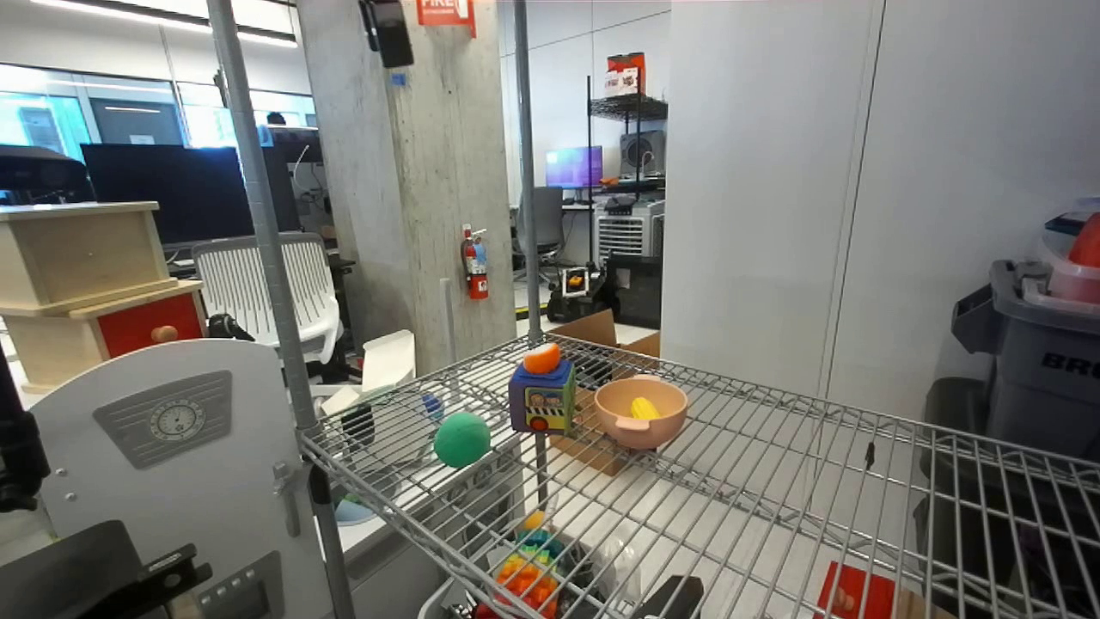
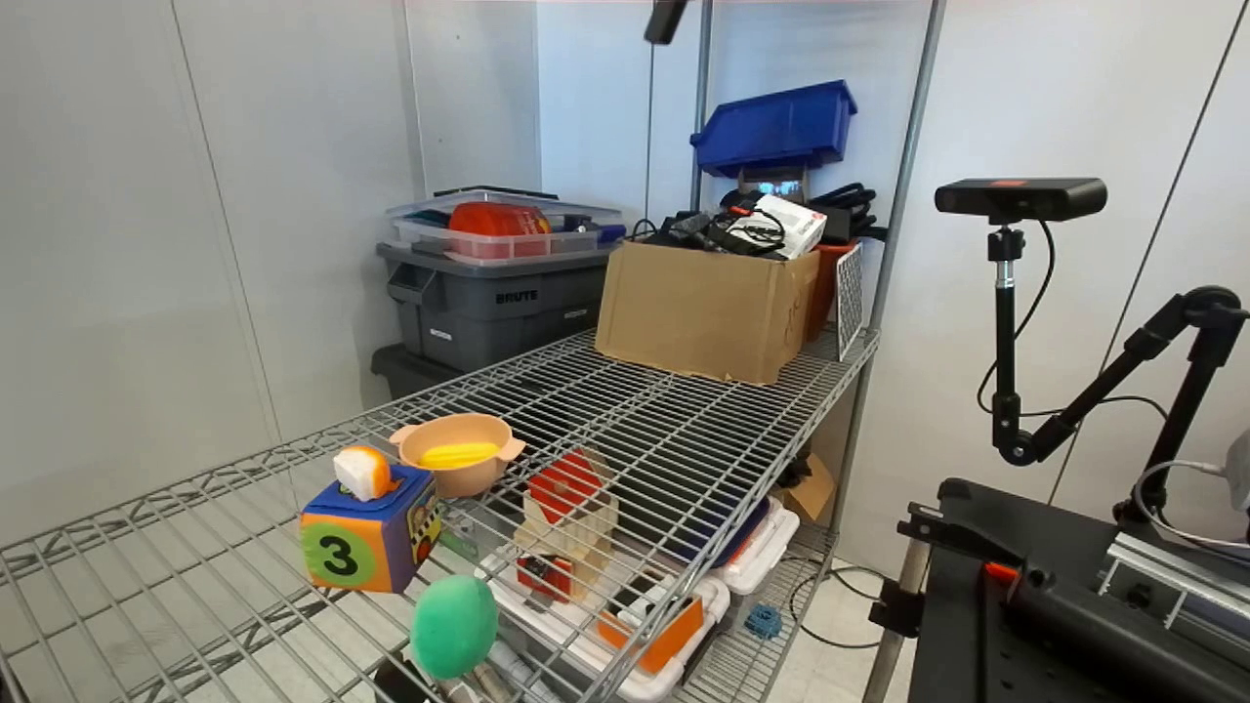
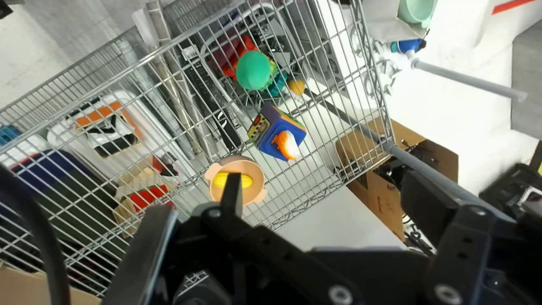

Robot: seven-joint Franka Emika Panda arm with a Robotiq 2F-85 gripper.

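A soft blue-topped block (image 1: pixel 542 397) stands on the wire shelf, with an orange-and-white piece (image 1: pixel 541 358) on its top. Beside it, a peach bowl (image 1: pixel 640 413) holds a yellow corn-like piece (image 1: pixel 644 408). A green ball-like object (image 2: pixel 454 627) rests apart from both, nearer the shelf's edge. In the wrist view my gripper is open, its black fingers (image 3: pixel 233 198) spread wide with nothing between them. It hangs above the shelf; only dark fingers (image 1: pixel 392 36) show at the top of exterior view 1.
The wire shelf (image 2: pixel 656 410) has bare room beyond the bowl. A cardboard box (image 2: pixel 691 307) full of gear stands at its far end, below a blue bin (image 2: pixel 779 127). Metal posts (image 1: pixel 266 227) rise at the corners. Bins and toys lie below.
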